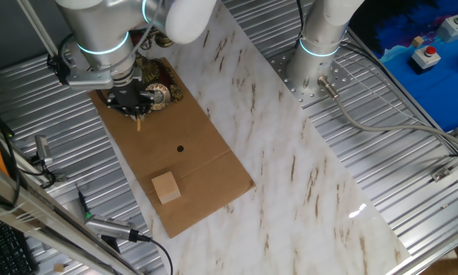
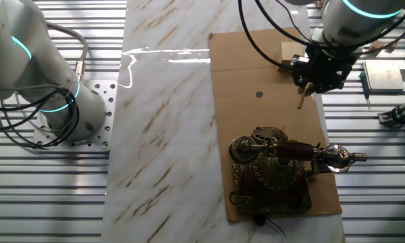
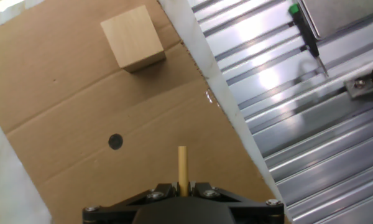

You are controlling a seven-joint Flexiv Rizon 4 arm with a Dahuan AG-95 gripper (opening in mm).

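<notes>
My gripper is shut on a thin wooden stick (image 3: pixel 183 163), which juts out past the fingertips. In exterior view 1 the stick (image 1: pixel 139 124) points down above the cardboard sheet (image 1: pixel 206 168), clear of its surface as far as I can tell. A pale wooden block (image 3: pixel 134 38) rests on the cardboard, ahead and to the left of the stick in the wrist view. Between the two, off to the left, is a small black round spot (image 3: pixel 115 142). An ornate old-style telephone (image 2: pixel 273 179) sits at the other end of the cardboard, partly behind my gripper in exterior view 1.
Marbled tabletop (image 1: pixel 290 191) lies bare beside the cardboard. Metal slats (image 3: pixel 323 143) run along the other side, with a green-tipped screwdriver (image 3: pixel 306 34) on them. My own arm's base (image 1: pixel 313 72) stands across the table.
</notes>
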